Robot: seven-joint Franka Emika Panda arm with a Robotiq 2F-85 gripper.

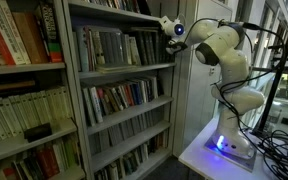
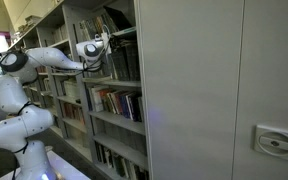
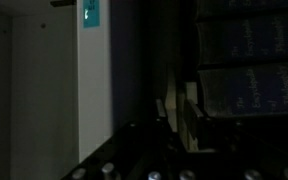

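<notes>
At the right end of an upper shelf, my gripper is up against the bookcase, beside a row of large dark volumes. Exterior view 2 has the gripper by the same dark books. The wrist view is very dark; blue-black encyclopedia volumes with faint spine lettering fill its right side. Narrow pale strips show ahead of the gripper, too dim to identify. The fingers are open, with nothing seen held; the fingertips are hard to make out.
A pale upright panel with a blue label stands left of the gripper in the wrist view. Lower shelves hold more rows of books. The white table under the arm has bare room at its front.
</notes>
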